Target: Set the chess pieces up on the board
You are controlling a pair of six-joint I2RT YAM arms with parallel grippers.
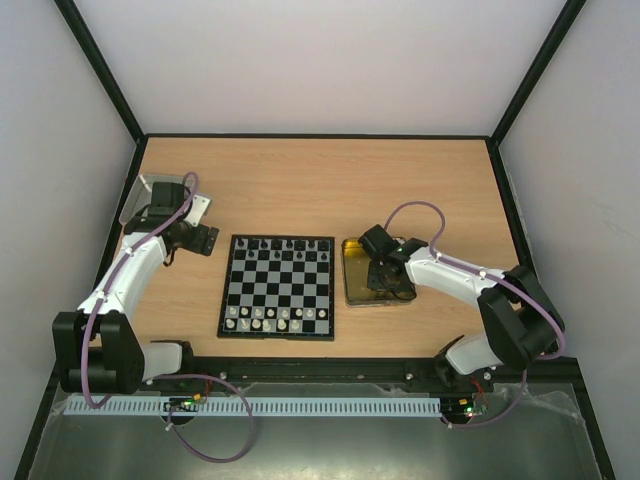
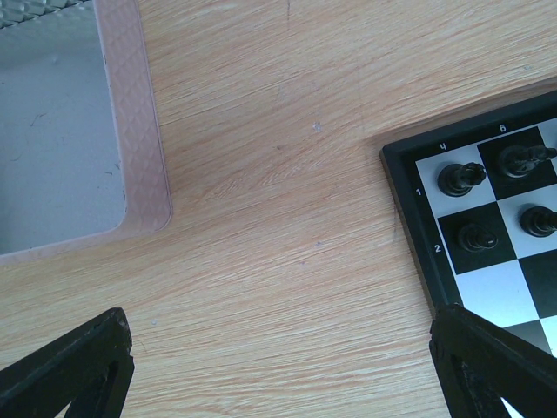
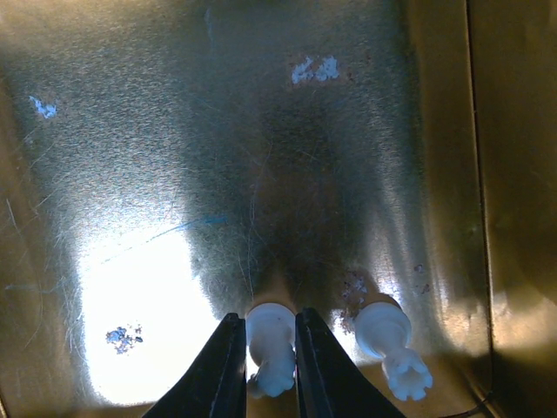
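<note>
The chess board [image 1: 276,287] lies mid-table, with black pieces [image 1: 281,249] along its far side and white pieces [image 1: 276,319] along its near side. Over the golden tray [image 1: 361,299], my right gripper is low, its fingers on either side of a white piece [image 3: 272,347]. The fingers stand close to that piece, part open; a firm hold does not show. A second white piece [image 3: 384,329], with a notched top, stands just right of the fingers. My left gripper is open above bare table left of the board, nothing between its fingers.
A pale, grey-bottomed tray [image 2: 139,139] sits at the left of the table, partly under the left arm. The golden tray's walls [image 3: 446,174] rise close around my right gripper. The far part of the table [image 1: 320,185] is clear.
</note>
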